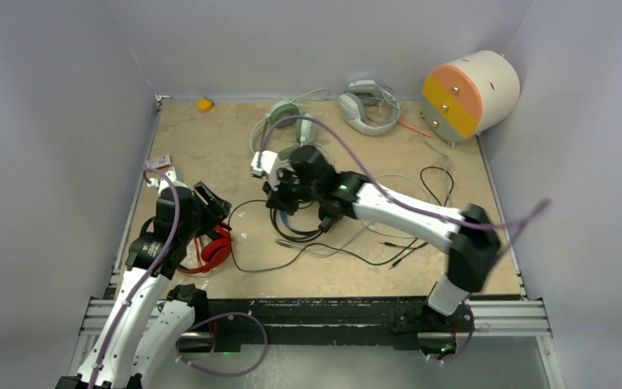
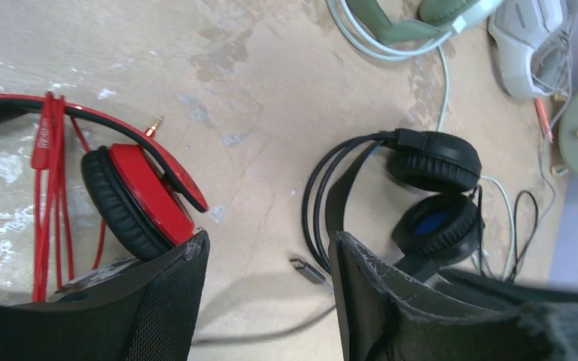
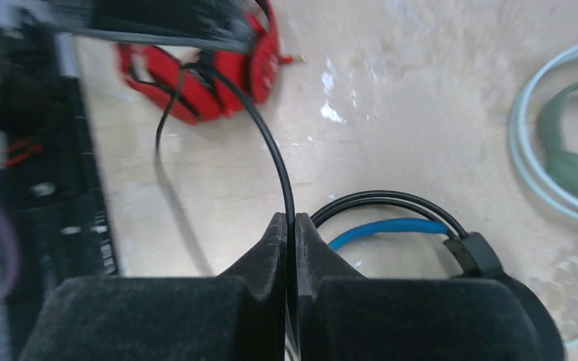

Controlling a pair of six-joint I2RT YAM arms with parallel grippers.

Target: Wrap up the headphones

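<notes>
Black headphones point(image 2: 433, 162) with coiled black cable and a blue band lie mid-table, partly under my right arm in the top view. My right gripper is shut on a thin black cable point(image 3: 275, 150) that runs up between its fingertips. My left gripper point(image 1: 215, 207) hovers over red headphones point(image 1: 215, 251) with a bundled red cable; in its wrist view the fingertips point(image 2: 192, 252) stand apart, and whether anything is between them is unclear.
Green headphones point(image 1: 283, 113), white headphones point(image 1: 356, 121) and a striped cylinder point(image 1: 494, 89) are at the back. A small yellow block point(image 1: 204, 104) is back left. Loose cables spread over the right half.
</notes>
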